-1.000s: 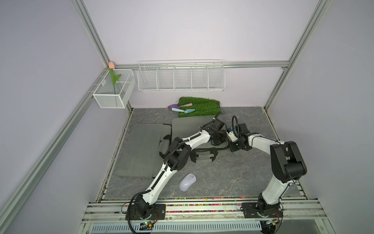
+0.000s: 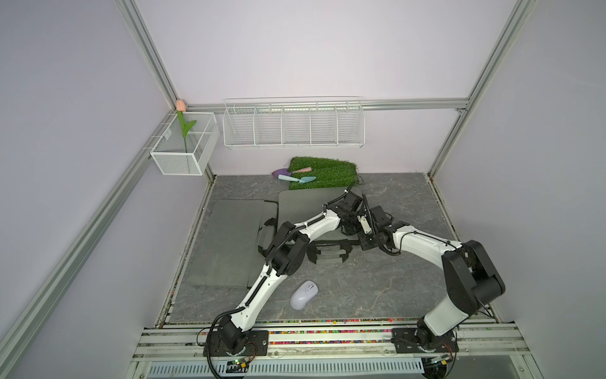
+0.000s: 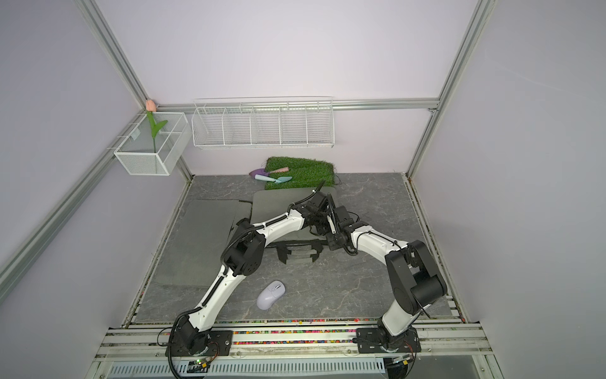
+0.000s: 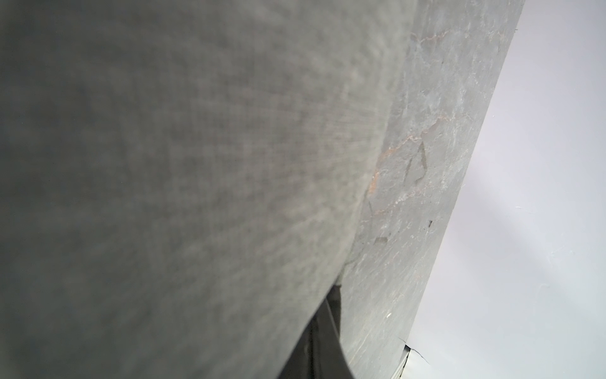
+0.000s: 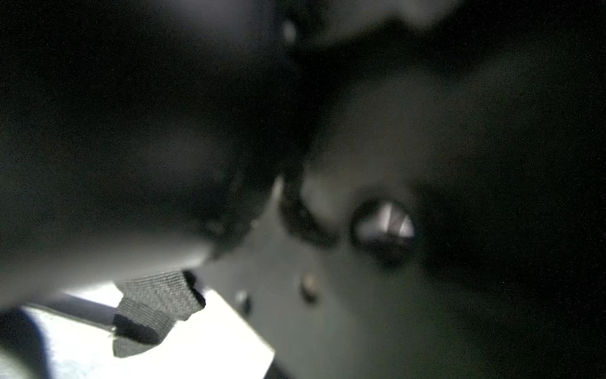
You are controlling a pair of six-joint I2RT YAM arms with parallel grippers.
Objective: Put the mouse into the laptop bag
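The pale lilac mouse [image 2: 304, 295] lies on the grey table near its front edge, away from both grippers. Grey laptop bag fabric lies as two flat pieces: a left piece [image 2: 221, 246] and a right piece [image 2: 301, 201], each with a handle. My left gripper is shut low against the bag's grey cloth [image 4: 189, 189], with nothing seen between its fingers. Close beside it, at the right piece's right end, is my right gripper [image 2: 363, 232]; it is shut, its tips hidden. The right wrist view is mostly dark and blurred, with a grey strap [image 5: 154, 309] showing.
A green turf mat [image 2: 331, 171] with two small garden trowels lies behind the bag. White wire baskets [image 2: 293, 126] hang on the back wall and in the left corner. The table's right front [image 2: 385, 287] is clear.
The right gripper has moved left, up against the left gripper at the bag's right end. The left arm, the mouse and the visible bag pieces have stayed in place.
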